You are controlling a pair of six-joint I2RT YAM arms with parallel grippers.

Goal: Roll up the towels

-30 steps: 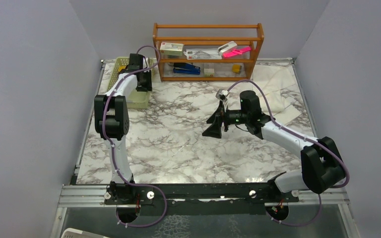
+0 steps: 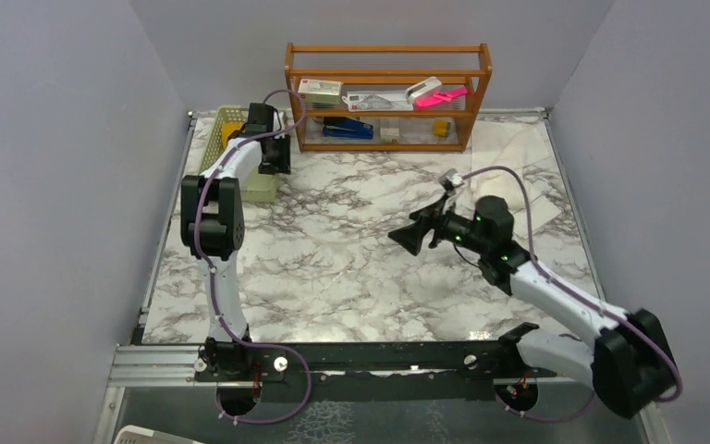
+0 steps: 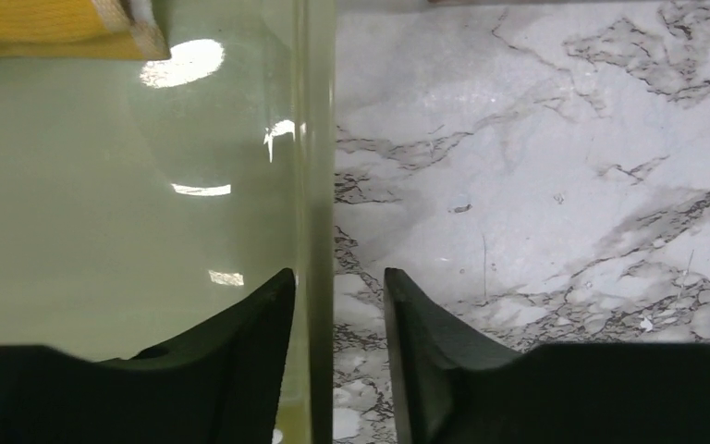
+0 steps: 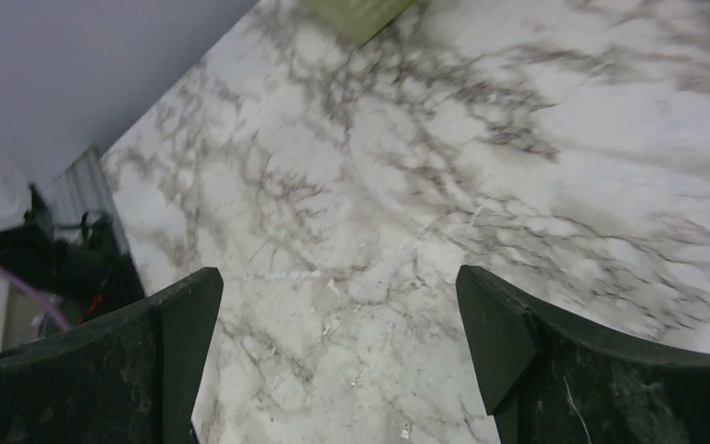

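A yellow towel [image 3: 51, 30] lies in the pale green basket [image 2: 259, 190] at the back left. Over that basket's right side hangs my left gripper, its fingers apart on either side of the basket's edge [image 3: 320, 185] as seen in the left wrist view. No towel is between them; whether they touch the edge I cannot tell. Above the table's centre right, my right gripper [image 2: 414, 231] is open, and its wrist view [image 4: 337, 277] shows only marble between the fingers. White cloths [image 2: 504, 176] lie at the back right.
At the back stands a wooden rack [image 2: 388, 113] holding boxes, a pink item [image 2: 444, 96] and a blue item [image 2: 347, 131]. The marble table [image 2: 333, 277] is bare in the middle and at the front.
My right arm has swung to the right and toward the front. The left gripper has moved slightly right, and its fingers look spread wider. The basket stays put.
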